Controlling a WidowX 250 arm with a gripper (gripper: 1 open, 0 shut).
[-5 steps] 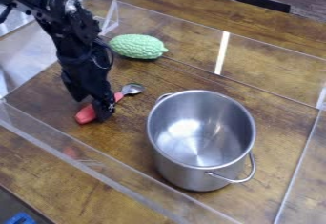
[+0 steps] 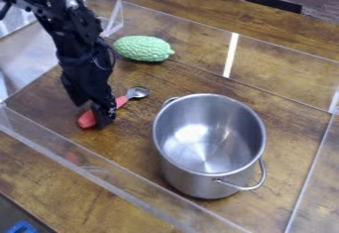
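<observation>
A spoon with a red handle (image 2: pixel 89 120) and a metal bowl end (image 2: pixel 137 92) lies on the wooden table, left of a large steel pot (image 2: pixel 208 146). My black gripper (image 2: pixel 93 112) is down at the red handle, its lower parts right over it. The fingertips are dark and overlap the handle, so whether they touch it is unclear.
A green bumpy vegetable-like object (image 2: pixel 143 49) lies behind the spoon, right of the arm. Clear plastic edges run along the near left and the right side. The back right of the table (image 2: pixel 272 54) is bare apart from a white tape strip.
Very little differs. The gripper and spoon have shifted slightly at most; the pot and green object are unmoved.
</observation>
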